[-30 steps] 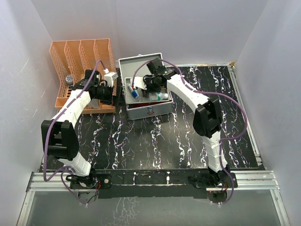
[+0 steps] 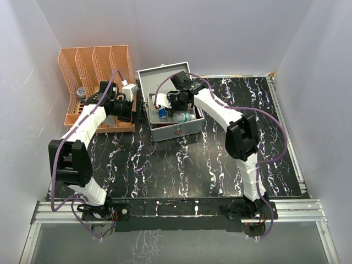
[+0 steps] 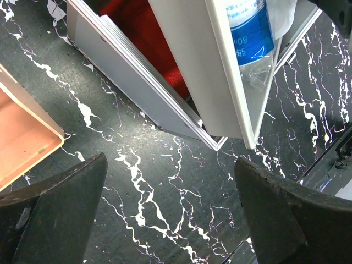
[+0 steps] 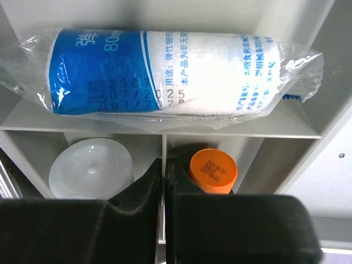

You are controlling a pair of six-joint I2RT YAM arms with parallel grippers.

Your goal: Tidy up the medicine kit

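The grey medicine kit [image 2: 177,131] stands with its lid up, an inner tray [image 3: 187,55] in it. In the tray lie a blue-and-white bagged bandage roll [image 4: 165,71], a white round item [image 4: 91,170] and an orange-capped bottle [image 4: 213,170]. My right gripper is over the tray, shut at the divider between the white item and the bottle; whether it grips the divider is unclear. My left gripper is open beside the kit, above the bare table, with nothing between its fingers.
An orange slotted organizer [image 2: 71,55] stands at the back left, with a few items in it. The dark marbled table [image 2: 181,170] is clear in front and at the right. Walls border the sides and back.
The inner tray and my right gripper have shifted slightly forward and down in the top view over the last second. The left arm has stayed still.
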